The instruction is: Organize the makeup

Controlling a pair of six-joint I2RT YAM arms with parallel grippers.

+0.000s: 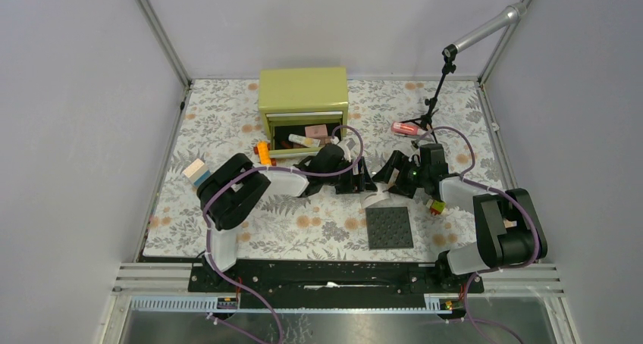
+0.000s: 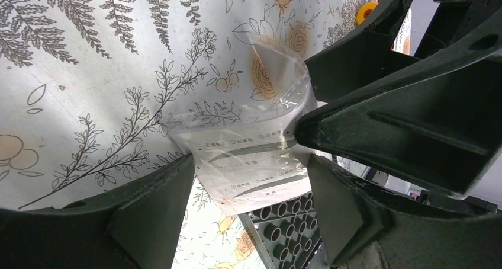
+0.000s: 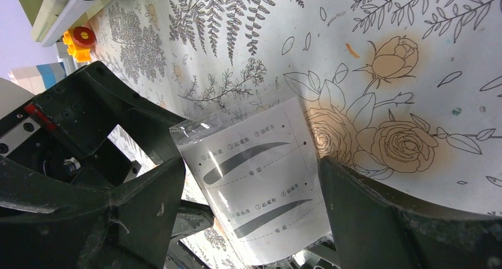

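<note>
A clear plastic pouch with printed eyebrow stencils point(image 3: 257, 174) lies at the table's middle, between my two grippers. My left gripper has its fingers apart, one each side of the pouch. My right gripper likewise straddles it with parted fingers; whether either grips it is unclear. A green cabinet point(image 1: 302, 86) stands at the back with its front compartment open, holding a pink box point(image 1: 316, 131) and a pale tube point(image 1: 302, 141). A red-and-white bottle point(image 1: 405, 128) lies at back right.
A dark perforated mat point(image 1: 390, 227) lies in front of the pouch. A black stand point(image 1: 428, 101) is at back right. Yellow toys point(image 1: 263, 153) sit beside the cabinet, a pale block point(image 1: 196, 170) at far left. The front left is fairly clear.
</note>
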